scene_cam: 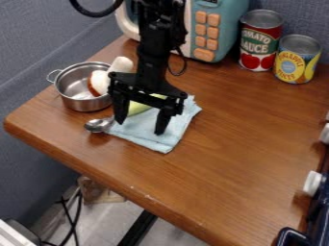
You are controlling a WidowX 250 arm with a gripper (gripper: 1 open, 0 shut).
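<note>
My black gripper [140, 112] is low over a pale blue cloth [170, 134] at the left of the table. A yellow-green item [135, 106] lies on the cloth, partly hidden behind the fingers. A metal spoon [96, 126] lies at the cloth's left edge. Whether the fingers hold anything I cannot tell.
A steel pot [71, 91] with white and red items in it stands left of the gripper. Behind are a teal toy microwave [214, 29], a red can [259, 42] and a yellow can [297, 61]. The wooden table's front and right [232, 173] are clear.
</note>
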